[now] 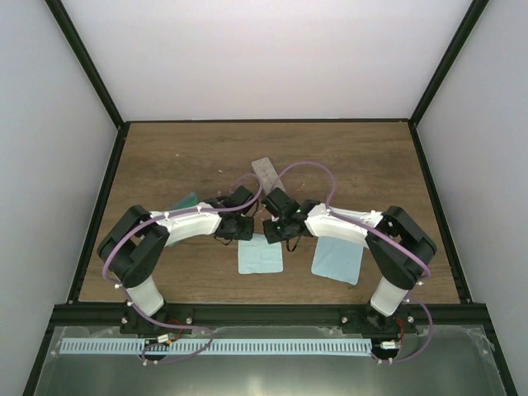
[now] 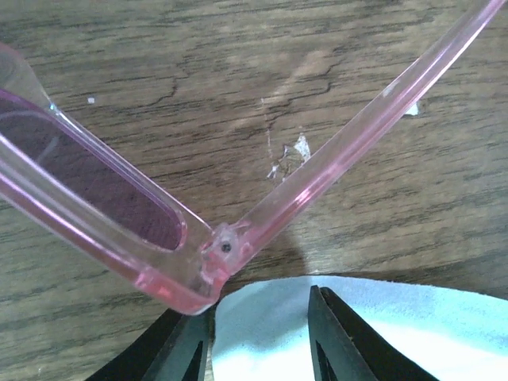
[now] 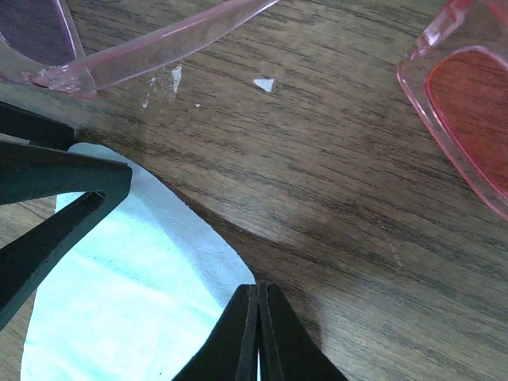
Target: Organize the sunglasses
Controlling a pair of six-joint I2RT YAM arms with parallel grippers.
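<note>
Pink translucent sunglasses with a purple lens lie on the wooden table, seen in both wrist views; a red-lensed pair (image 3: 468, 103) lies at the right wrist view's upper right. A pale blue cloth (image 1: 260, 257) lies at the front centre. My left gripper is part open over the cloth's back left corner, one finger on either side of that corner. My right gripper is shut at the cloth's edge; whether cloth is between its fingertips I cannot tell. Both arms meet in the middle, hiding much of the sunglasses from above.
A second blue cloth (image 1: 337, 261) lies to the right. A grey slab (image 1: 266, 172) lies behind the grippers, and a teal item (image 1: 185, 202) sits at the left, partly under the left arm. The back of the table (image 1: 346, 148) is clear.
</note>
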